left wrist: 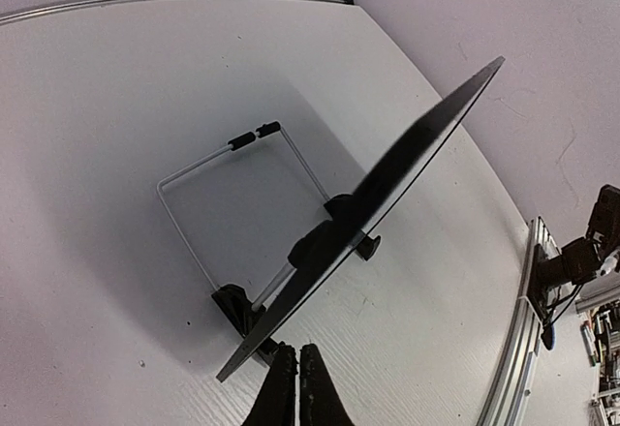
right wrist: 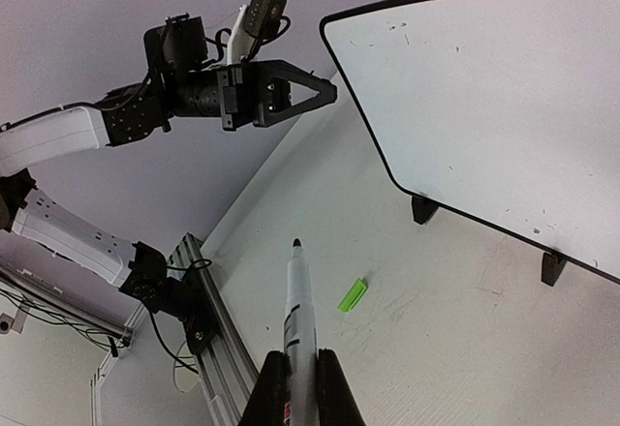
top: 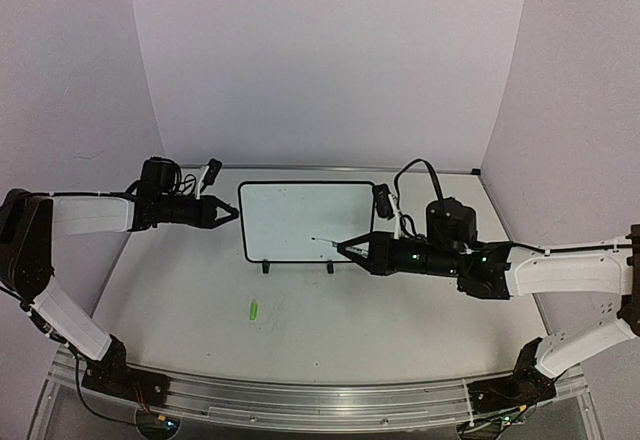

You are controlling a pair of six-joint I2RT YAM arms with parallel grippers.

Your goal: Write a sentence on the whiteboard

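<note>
The whiteboard (top: 307, 222), white with a black frame, stands upright on small black feet at the table's middle. Its face has a few small dark specks but no readable writing. My right gripper (top: 345, 248) is shut on a white marker (right wrist: 300, 319), whose bare dark tip points away from the fingers. In the top view that marker overlaps the board's lower right part; whether it touches cannot be told. Shut and with nothing seen between its fingers, my left gripper is close beside the board's left edge. The left wrist view shows the board (left wrist: 387, 174) nearly edge-on.
A small green piece (top: 253, 310) lies on the table in front of the board. Behind the board, its wire stand (left wrist: 189, 232) rests on the tabletop. The table's front (top: 320, 345) is clear up to the metal rail (top: 320, 390) but for the small green piece.
</note>
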